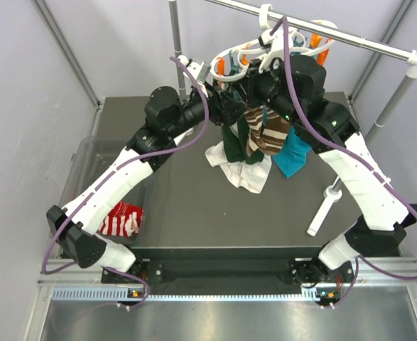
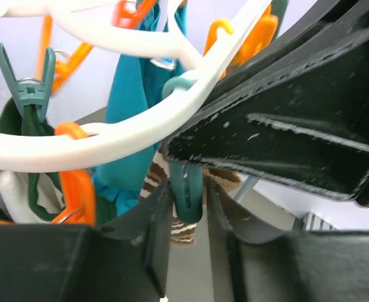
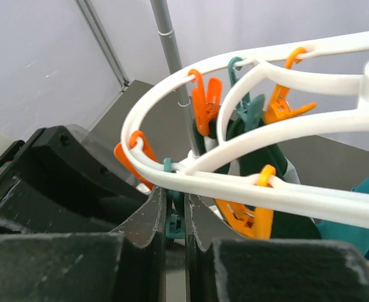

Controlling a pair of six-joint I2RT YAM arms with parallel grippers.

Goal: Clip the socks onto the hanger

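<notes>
The white clip hanger (image 1: 229, 58) hangs from the rail with orange and teal clips and green, striped and blue socks (image 1: 290, 153) below. My right gripper is shut on a teal clip (image 3: 175, 225) at the hanger's near ring. My left gripper (image 1: 229, 106) is beside it; in the left wrist view its fingertips sit low, around that clip's lower end, its exact finger opening unclear. My right gripper's black body fills that view's upper right. More clips, orange (image 2: 77, 195) and teal (image 2: 33, 94), hang along the ring.
A clear bin (image 1: 112, 185) with red-and-white socks stands at the left. White socks (image 1: 238, 170) hang from the hanger. The metal rail (image 1: 343, 32) and its right post (image 1: 393, 106) frame the workspace; the near mat is clear.
</notes>
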